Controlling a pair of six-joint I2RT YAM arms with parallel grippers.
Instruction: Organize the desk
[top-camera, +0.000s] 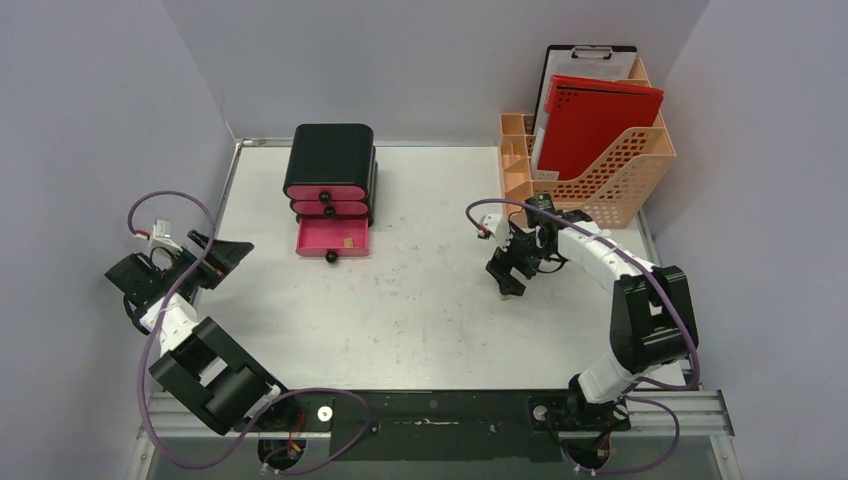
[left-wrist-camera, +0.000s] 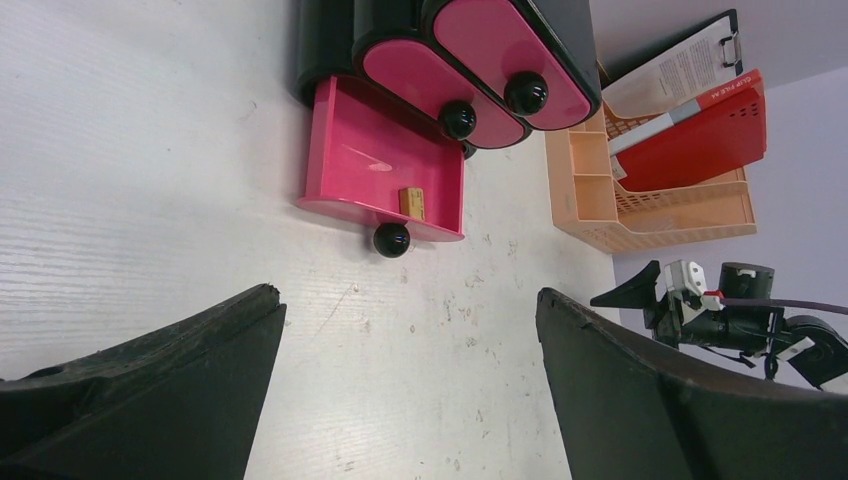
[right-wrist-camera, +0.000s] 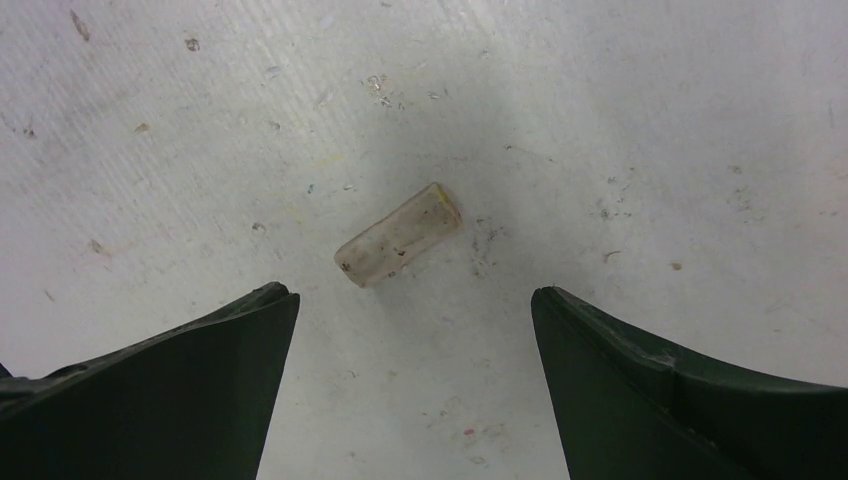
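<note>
A small pale translucent block (right-wrist-camera: 397, 234) lies on the white desk, between the open fingers of my right gripper (top-camera: 508, 283) in the right wrist view, just beyond their tips. The black drawer unit (top-camera: 329, 150) stands at back left, its bottom pink drawer (top-camera: 322, 236) pulled out with a small tan block (left-wrist-camera: 411, 203) inside. My left gripper (top-camera: 235, 258) is open and empty at the desk's left edge, facing the drawers.
A peach organizer (top-camera: 608, 197) with red folders (top-camera: 600, 120) and a clipboard (top-camera: 590, 63) stands at back right. The desk's middle and front are clear.
</note>
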